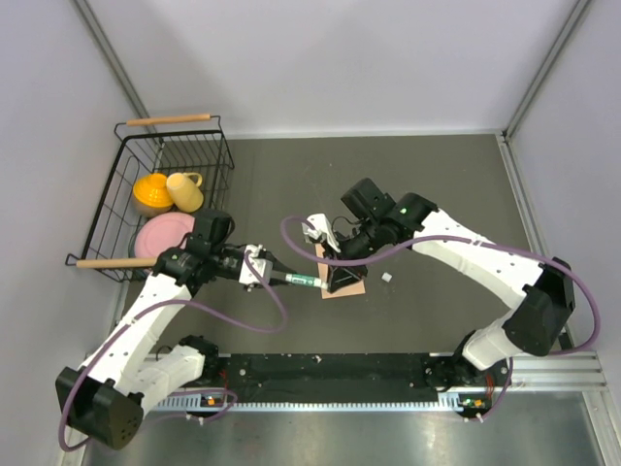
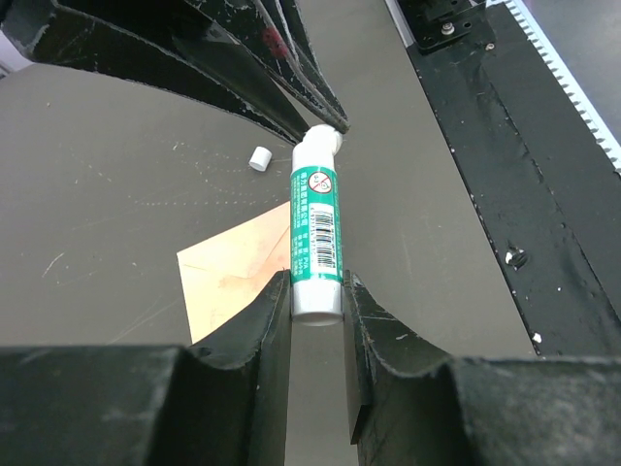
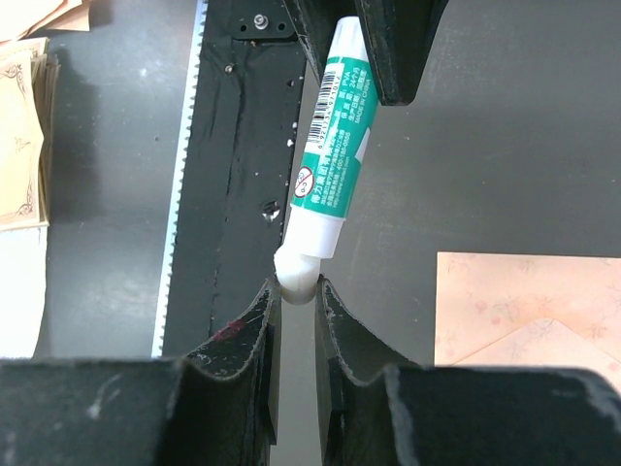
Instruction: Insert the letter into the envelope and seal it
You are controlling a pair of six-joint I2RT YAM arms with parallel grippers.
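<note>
A green-and-white glue stick point(image 2: 315, 223) is held horizontally by my left gripper, shut on its end. At the stick's other end, my right gripper has its fingertips at a white cap-like piece point(image 3: 296, 272), which sits slightly offset from the barrel. A peach envelope lies on the table below, partly hidden by the arms in the top view, with its flap lines visible in the right wrist view. A small white cylinder point(image 2: 260, 158) lies beside it on the table.
A wire rack point(image 1: 107, 214) with a pink plate, yellow pot and mug stands at the left. A black strip with a toothed rail point(image 1: 320, 379) runs along the front edge. Paper stacks point(image 3: 24, 146) show beyond it. The rear table is clear.
</note>
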